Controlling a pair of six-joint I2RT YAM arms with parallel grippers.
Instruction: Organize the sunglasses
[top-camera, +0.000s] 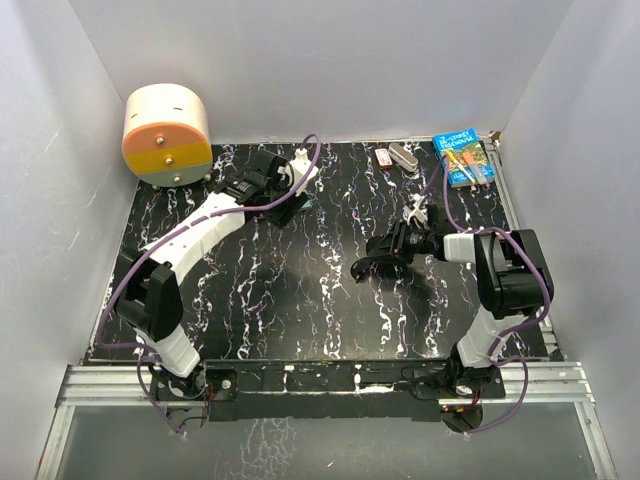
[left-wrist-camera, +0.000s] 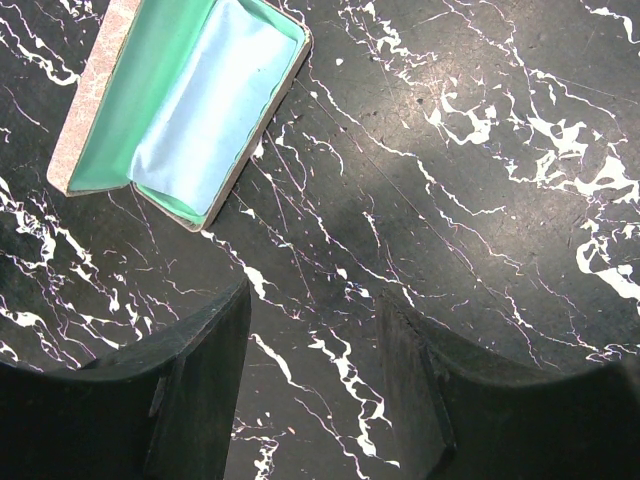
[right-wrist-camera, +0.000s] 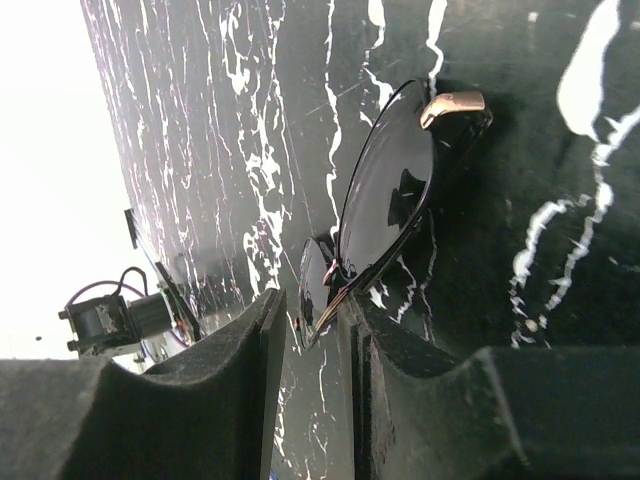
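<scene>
Dark sunglasses (top-camera: 361, 268) lie on the black marbled table right of centre, their large lens (right-wrist-camera: 385, 185) filling the middle of the right wrist view. My right gripper is close above them, open. The near end of the frame shows between its fingertips, and I cannot tell whether they touch. An open case (left-wrist-camera: 92, 100) with green lining holds a light blue cloth (left-wrist-camera: 215, 105). Only a sliver of this case shows from the top, beside the left gripper. That left gripper is open above bare table, nothing between its fingers.
A rounded drawer box (top-camera: 168, 135) with orange and yellow fronts stands back left. At the back right are a book (top-camera: 463, 158), a grey elongated case (top-camera: 403, 157) and a small red-and-white box (top-camera: 383, 158). The table's centre front is clear.
</scene>
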